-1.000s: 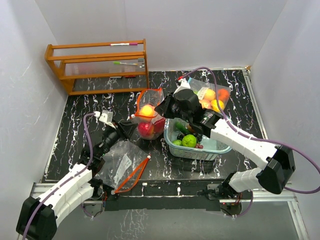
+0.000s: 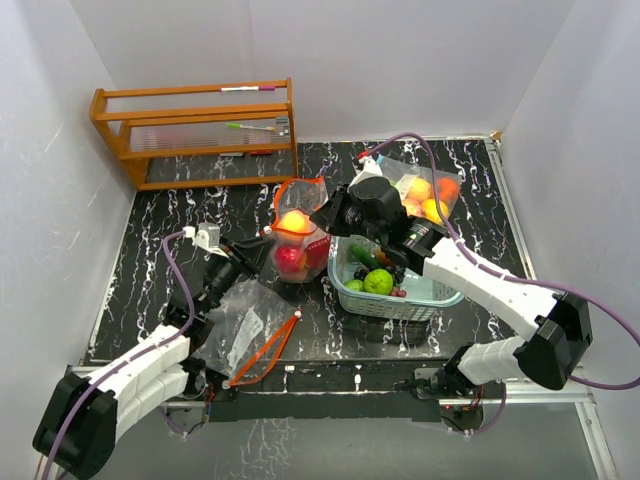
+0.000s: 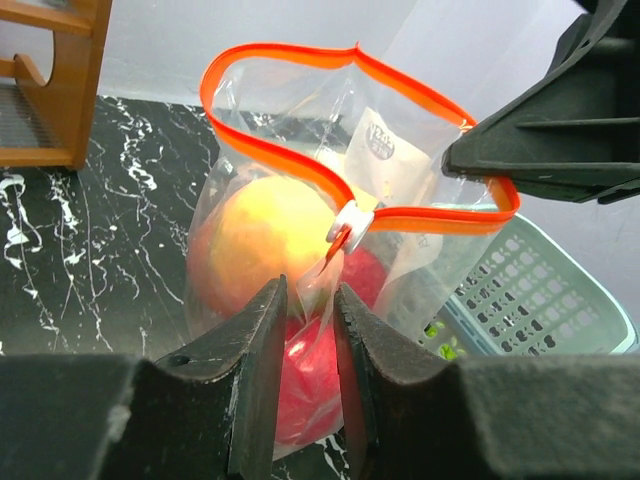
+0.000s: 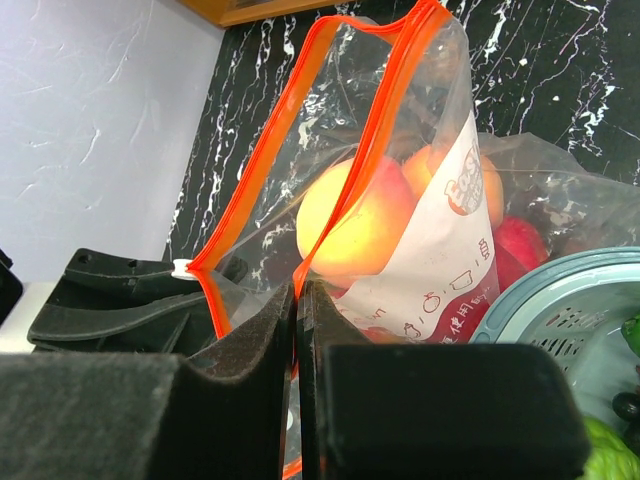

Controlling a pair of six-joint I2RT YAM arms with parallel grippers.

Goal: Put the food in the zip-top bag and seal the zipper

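A zip top bag (image 2: 300, 255) holding yellow-orange and red fruit stands at the centre, its orange-rimmed mouth (image 3: 280, 160) open. My right gripper (image 2: 322, 218) is shut on the bag's rim; the orange zipper runs into its fingers in the right wrist view. My left gripper (image 2: 262, 243) is at the bag's left side by the zipper's white slider (image 3: 350, 222); in the left wrist view its fingertips are slightly apart just below the slider, in front of or against the plastic.
A basket (image 2: 400, 310) with green produce and grapes stands to the right, with another bag of fruit (image 2: 436, 200) behind it. An empty bag (image 2: 245, 335) lies at the front left. A wooden rack (image 2: 190, 185) stands at the back left.
My left gripper and arm have shifted very slightly at the bag's left side. My right gripper and the bag look unmoved.
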